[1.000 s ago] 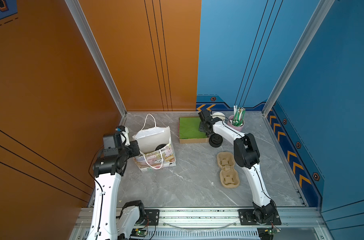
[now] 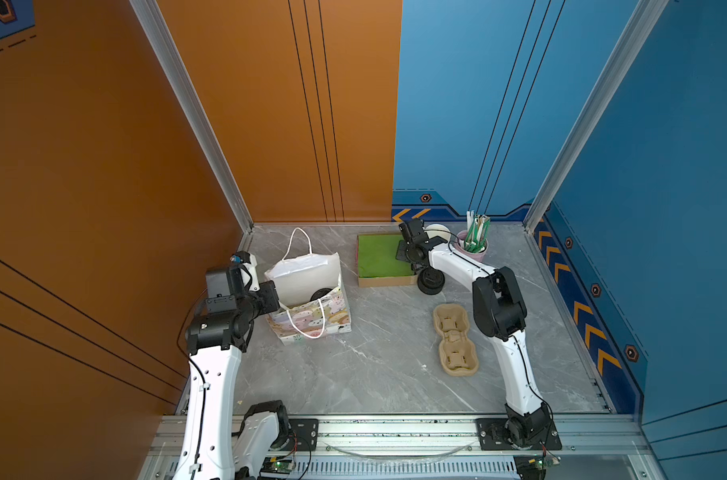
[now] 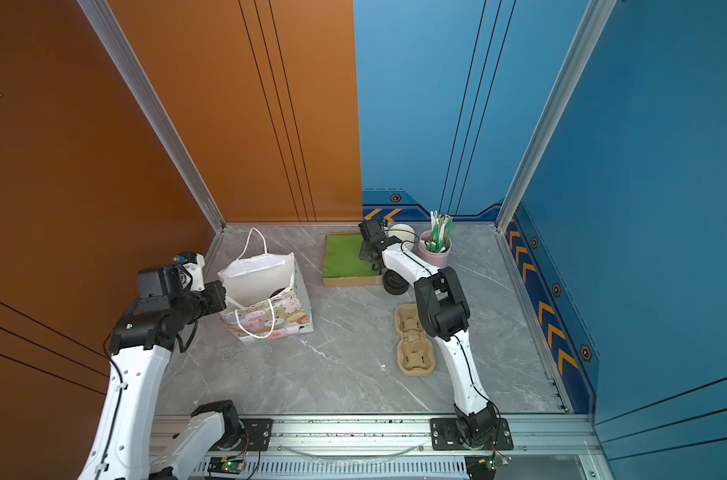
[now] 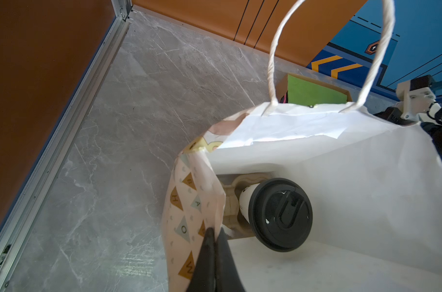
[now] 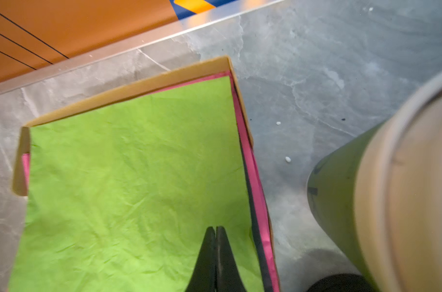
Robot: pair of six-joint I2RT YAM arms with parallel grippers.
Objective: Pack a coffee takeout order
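Observation:
A floral paper bag (image 2: 311, 308) with white handles stands upright on the left of the table. Inside it, a cup with a black lid (image 4: 280, 214) sits in a brown carrier (image 4: 237, 214). My left gripper is shut at the bag's left rim, a bit of the wall in front of its tips; whether it pinches the paper I cannot tell. Over the box of green paper sheets (image 5: 133, 180) hangs my right gripper, shut with nothing visible between its fingers. Just right of that box stands a stack of cups (image 5: 347, 194). Black lids (image 2: 430, 281) are piled nearby.
An empty two-cup carrier (image 2: 455, 339) lies right of centre. At the back right, a pink pot (image 2: 470, 246) holds straws and green-white sticks. Table between bag and carrier is clear.
The fingers of my right gripper snapped shut over the green paper sheets without catching one. The right arm has shifted slightly to the right over the paper box. The left arm and the bag stay where they were.

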